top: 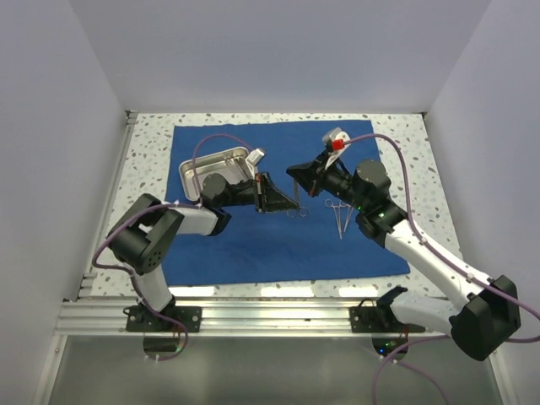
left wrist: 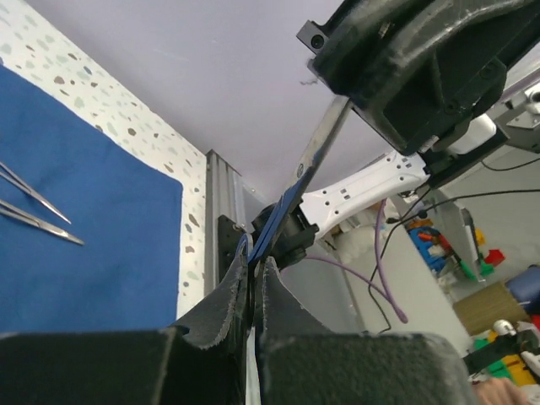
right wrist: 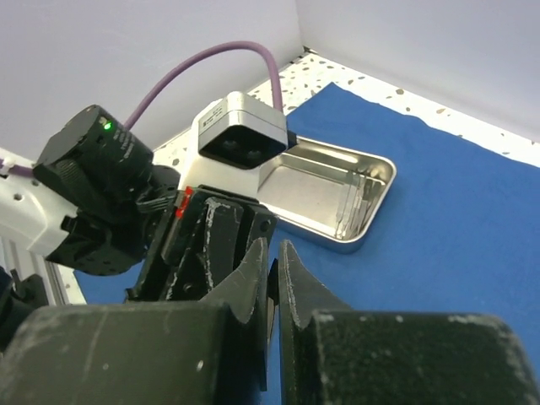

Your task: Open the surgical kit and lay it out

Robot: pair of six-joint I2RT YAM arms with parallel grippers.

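Observation:
A slim metal instrument with ring handles [left wrist: 305,162] hangs upright between my two grippers. In the left wrist view, my left gripper is shut on its lower part near the handle. The other end runs up into my right gripper [top: 293,171], shut on it; the tip is hidden there. From above, the ring handles show just past the left fingertips. Two more ringed instruments [top: 340,221] lie on the blue cloth [top: 253,253], right of centre. The metal tray [right wrist: 308,199] sits at the back left, holding several thin instruments [right wrist: 350,207].
My left forearm partly covers the tray in the top view. Speckled table surface [top: 125,181] borders the cloth, with walls on both sides and behind. The front and back of the cloth are largely free. A metal rail [top: 270,312] runs along the front edge.

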